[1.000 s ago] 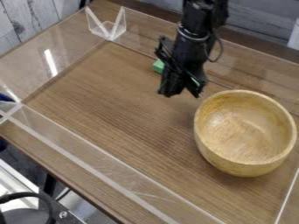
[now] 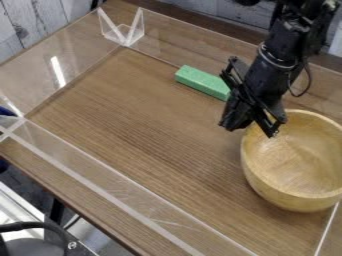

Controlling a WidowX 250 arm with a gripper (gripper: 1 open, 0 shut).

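Note:
My black gripper point(image 2: 234, 120) hangs in the upper right of the camera view, angled down to the left, its tip at the upper-left rim of a large tan wooden bowl point(image 2: 287, 175). It appears shut, with nothing seen between its fingers. A green block point(image 2: 198, 78) lies on the wooden table just behind and left of the gripper, partly hidden by it. The bowl's interior looks empty.
The wooden table point(image 2: 127, 150) has open space in its middle and left. Clear plastic guards point(image 2: 123, 30) stand at the back left corner and along the left edge. A black cabled object point(image 2: 27, 240) sits at the bottom left.
The gripper has moved right, toward the bowl. More of the green block shows now. The bowl appears shifted slightly right.

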